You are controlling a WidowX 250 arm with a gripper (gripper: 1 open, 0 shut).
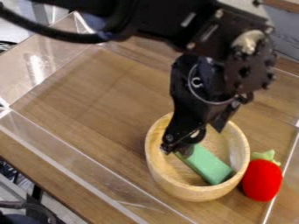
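Note:
A light wooden bowl [173, 179] stands toward the right front of the board, with a green block [211, 170] lying inside it. My black gripper [187, 136] hangs over the bowl's back part, open, its lower fingertips at the upper end of the green block, which they partly hide.
A red tomato-like toy [263, 180] with a green top sits just right of the bowl. The wooden board to the left is clear, bordered by clear plastic walls.

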